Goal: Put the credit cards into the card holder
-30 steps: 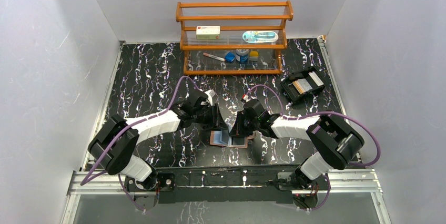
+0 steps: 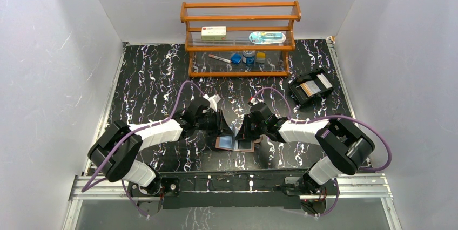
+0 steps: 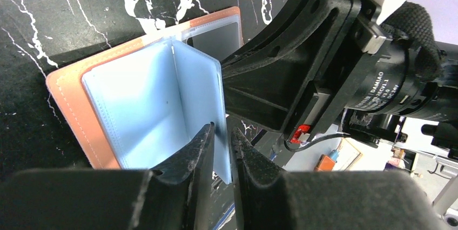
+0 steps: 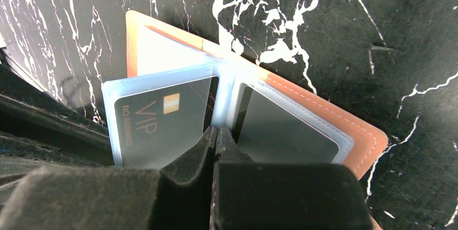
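An open card holder (image 2: pixel 227 142) with tan cover (image 4: pixel 356 138) and light-blue sleeves (image 3: pixel 135 100) lies on the marble table between my grippers. A sleeve with a dark VIP card (image 4: pixel 156 122) stands raised; another dark card (image 4: pixel 286 133) lies in the right-hand sleeve. My left gripper is at the raised sleeve's edge, fingertips slightly apart around it; whether it grips is unclear. My right gripper is shut at the holder's middle, apparently on a sleeve, its fingertips beside the VIP card.
A black box of cards (image 2: pixel 310 87) stands at the right rear. A wooden rack (image 2: pixel 240 72) with small items stands at the back. The table is otherwise clear left and behind the holder.
My left gripper and arm have moved slightly toward the front over the last second. The right arm stays in place.
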